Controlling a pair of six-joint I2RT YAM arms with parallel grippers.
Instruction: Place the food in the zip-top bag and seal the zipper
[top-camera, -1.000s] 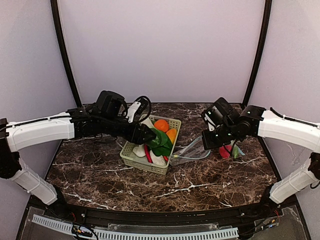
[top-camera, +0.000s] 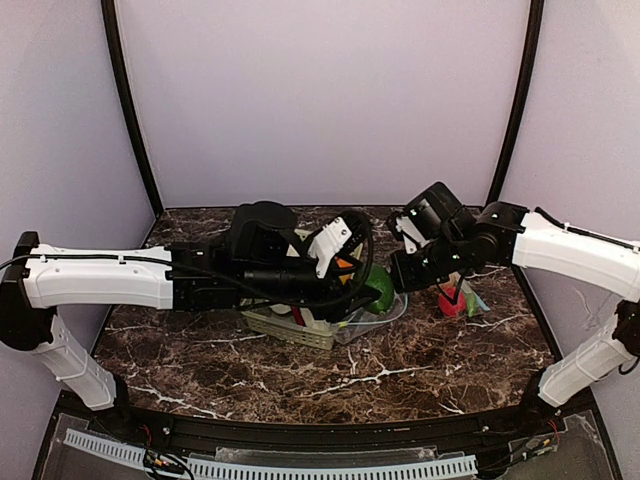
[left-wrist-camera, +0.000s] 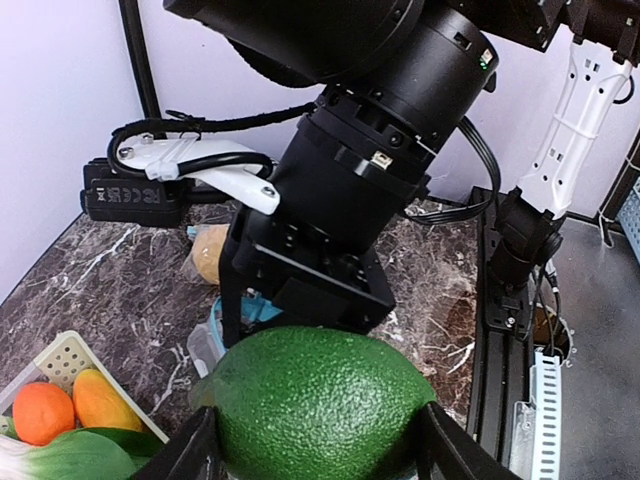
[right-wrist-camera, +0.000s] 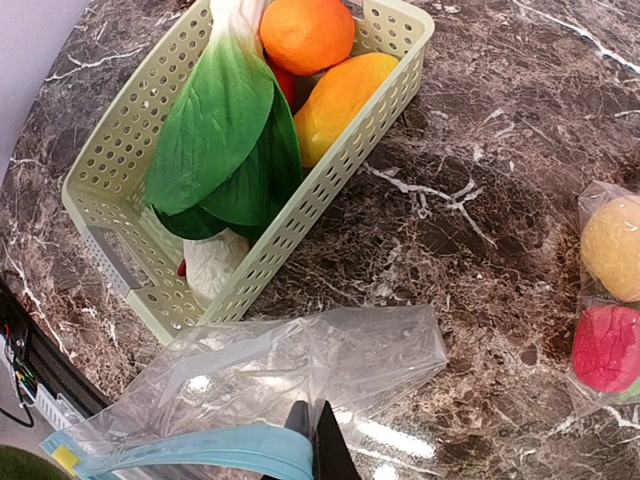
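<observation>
A glossy green avocado (left-wrist-camera: 320, 395) fills the lower middle of the left wrist view, with the fingers of my left gripper against both its sides. From above, the avocado hangs over the mouth of the clear zip bag (top-camera: 362, 325). My right gripper is shut on the bag's blue zipper edge (right-wrist-camera: 225, 447), stretching one side of the mouth up. The bag (right-wrist-camera: 370, 350) looks empty and lies partly on the table. At the lower left corner of the right wrist view, a dark green edge of the avocado shows.
A pale green basket (right-wrist-camera: 345, 185) beside the bag holds an orange (right-wrist-camera: 305, 35), a mango (right-wrist-camera: 345, 100), leafy greens (right-wrist-camera: 215, 140) and a white item (right-wrist-camera: 213, 265). Right of the bag lies another bag with a yellow round item (right-wrist-camera: 615, 250) and a red one (right-wrist-camera: 607, 348). The table's front is clear.
My left gripper has carried the avocado right, from over the basket to the bag's mouth beside my right gripper. The right gripper has shifted slightly left and up.
</observation>
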